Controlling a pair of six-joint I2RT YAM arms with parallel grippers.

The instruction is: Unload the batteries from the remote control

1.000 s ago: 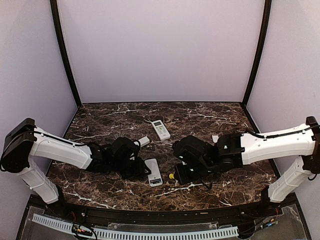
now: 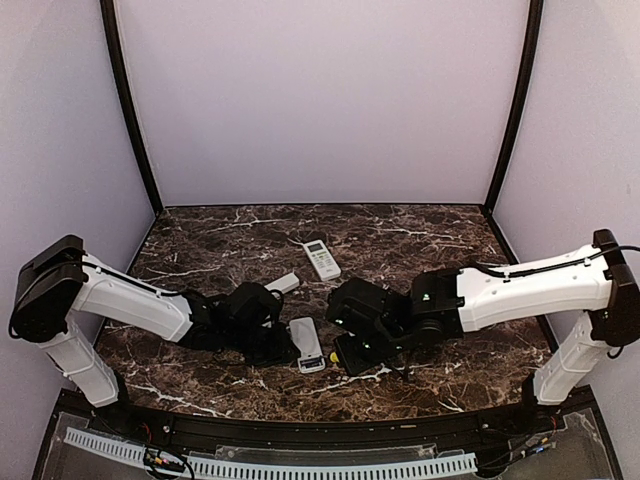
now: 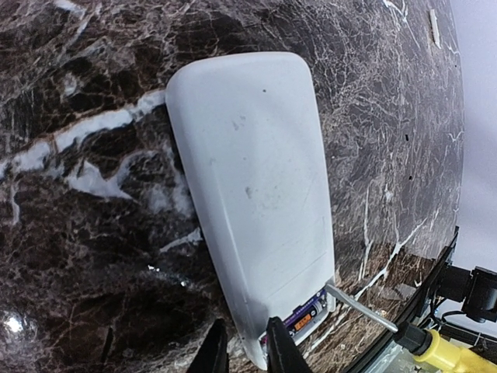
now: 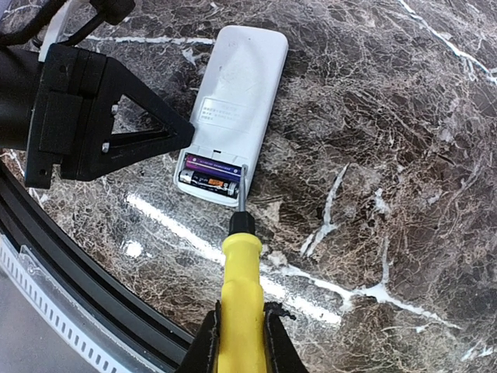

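Observation:
The remote (image 2: pixel 305 340) lies back up on the marble table, its battery bay uncovered with two batteries (image 4: pixel 210 175) inside, seen clearest in the right wrist view. My right gripper is shut on a yellow screwdriver (image 4: pixel 241 268), whose metal tip reaches the right end of the batteries. My left gripper is at the remote's left edge, beside the bay; its fingertips show dark at the bottom of the left wrist view, and how far open they are is hard to tell.
A second remote (image 2: pixel 322 260) lies face up behind, with a small white object (image 2: pixel 284 283) left of it, partly hidden by the left arm. The back of the table is clear; the front edge is close below.
My right gripper has moved left with the screwdriver, toward the battery bay. My left gripper has shifted slightly forward and down, beside the remote.

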